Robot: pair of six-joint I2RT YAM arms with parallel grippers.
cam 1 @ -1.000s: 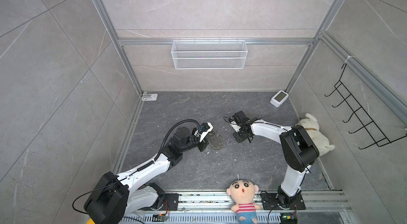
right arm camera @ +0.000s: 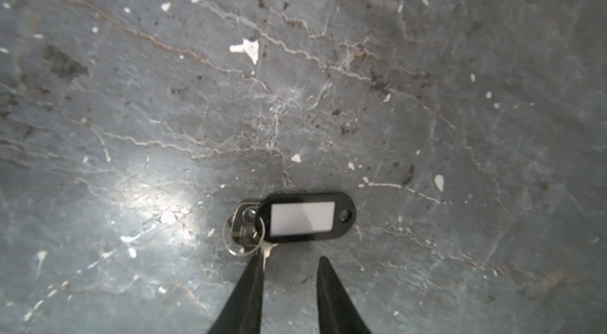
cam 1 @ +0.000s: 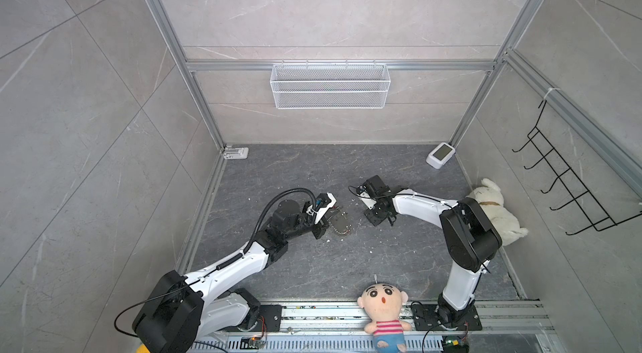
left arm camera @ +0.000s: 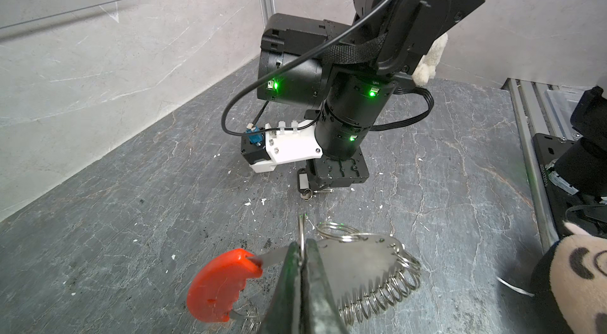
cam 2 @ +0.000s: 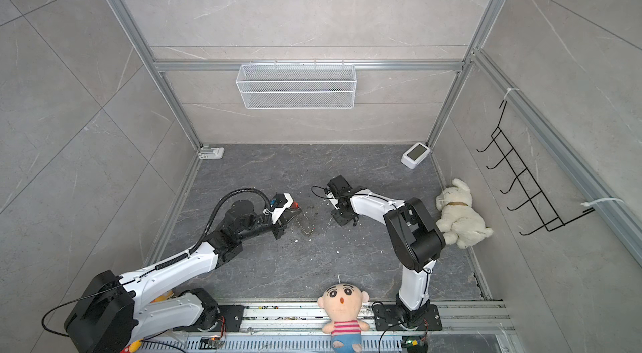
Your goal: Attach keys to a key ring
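Observation:
In the right wrist view, a black key tag (right arm camera: 302, 217) lies flat on the grey floor, with a thin split ring and silver metal keys (right arm camera: 243, 232) at its left end. My right gripper hangs over it, fingertips apart and empty, just beside the keys. My left gripper is shut, an upright metal piece at its tips, over or beside a red-handled metal tool (left arm camera: 215, 286) with a coil of many rings along its plate; whether it grips any of this I cannot tell.
A plush dog (cam 1: 501, 212) leans at the right wall, a doll (cam 1: 381, 313) sits at the front edge, and a small white device (cam 1: 439, 154) stands back right. The floor's rear is mostly clear.
My right gripper has shifted slightly to the left in the top left view. The left arm has stayed still.

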